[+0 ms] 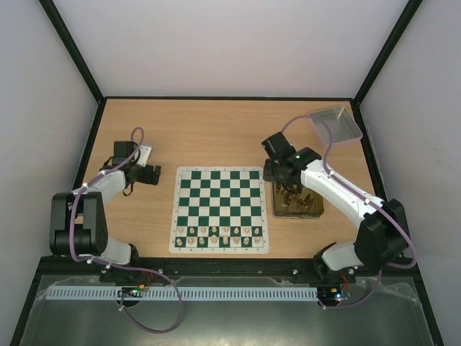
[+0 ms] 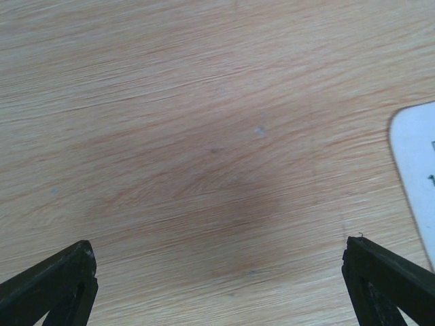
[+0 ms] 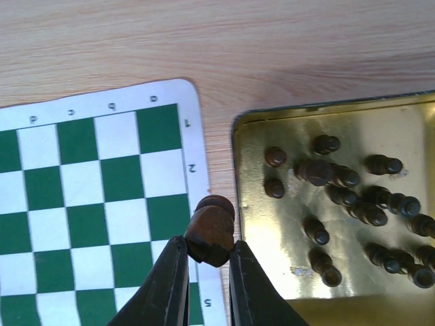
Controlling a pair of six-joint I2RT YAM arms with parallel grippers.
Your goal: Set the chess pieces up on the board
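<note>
The green and white chess board (image 1: 220,171) lies mid-table, with two rows of light pieces (image 1: 214,240) along its near side and its far squares bare. A dark brown chess piece (image 3: 211,232) is pinched between the fingertips of my right gripper, above the strip between board and tray. Several more dark pieces (image 3: 317,172) stand or lie in the brass-coloured tray (image 3: 267,280) right of the board. Left of the board, over bare wood, my left gripper is open and empty. Which kind of piece I hold is hard to tell.
At the far right corner sits an empty clear container (image 1: 336,123). Bare table (image 1: 194,130) stretches behind the board and to its left. The tray's raised rim is close to the board's right edge.
</note>
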